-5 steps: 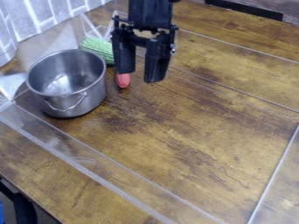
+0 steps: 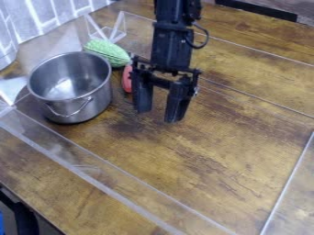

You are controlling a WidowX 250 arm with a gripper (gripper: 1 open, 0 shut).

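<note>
A black robot gripper [image 2: 161, 99] hangs from the upper centre, low over the wooden table, with its two fingers apart and nothing visible between them. Just left of it stands a steel pot [image 2: 70, 86]. A red object [image 2: 128, 78] lies behind the gripper, partly hidden by it. Behind the pot is a green corn-like object [image 2: 106, 53].
The wooden table [image 2: 221, 165] is clear in front and to the right. A pale crumpled item [image 2: 13, 89] lies at the left edge beside the pot, near the back wall.
The gripper has moved down toward the table from higher up. The pot and the other objects have not visibly moved.
</note>
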